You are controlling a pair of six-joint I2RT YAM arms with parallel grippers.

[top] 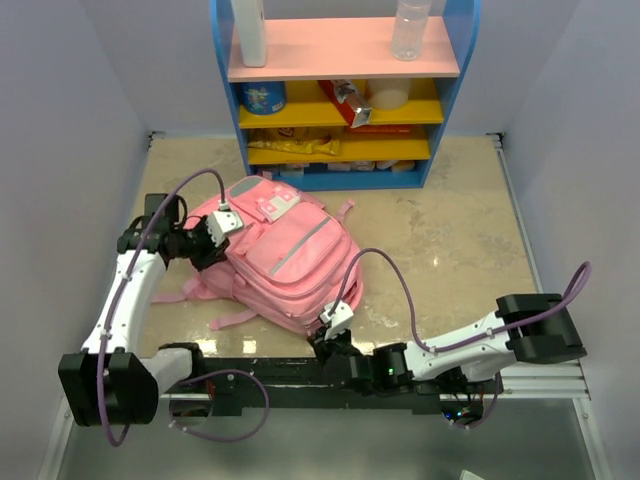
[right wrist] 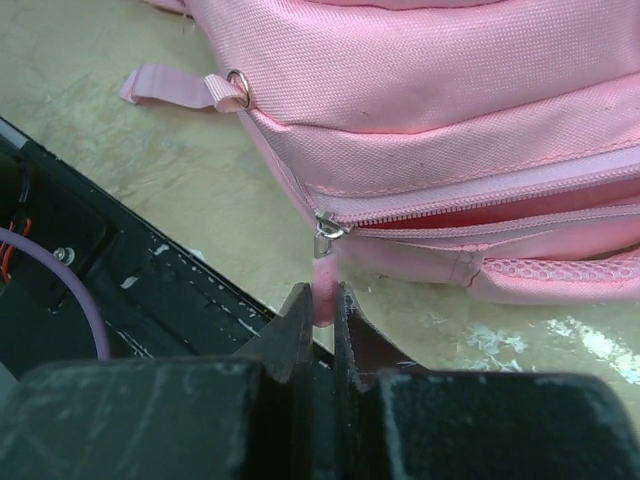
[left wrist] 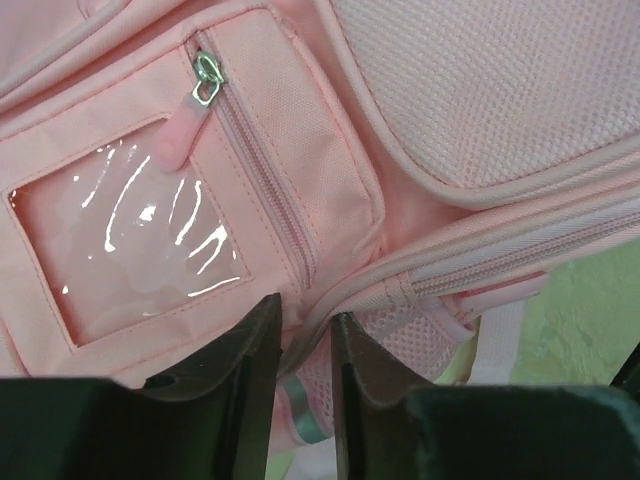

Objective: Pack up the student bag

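The pink student bag [top: 300, 245] lies tilted on the tabletop, front pocket up. In the right wrist view, a zipper [right wrist: 460, 210] along its side is partly parted near the slider. My right gripper is shut on the pink zipper pull [right wrist: 324, 280] at the slider's end. At the bag's other end, my left gripper has its fingers either side of a piped fabric edge [left wrist: 325, 305]. A gap shows between those fingers, and whether they grip the fabric cannot be told. A clear-window pocket [left wrist: 140, 230] is close by. The bag's inside is hidden.
Behind the bag stands a shelf [top: 345, 48] with a bottle [top: 410, 28], a blue tin [top: 263, 97], a red packet [top: 345, 102] and yellow packs [top: 295, 146]. Tabletop [top: 450, 230] to the right is clear. A dark rail [top: 250, 370] runs along the front edge.
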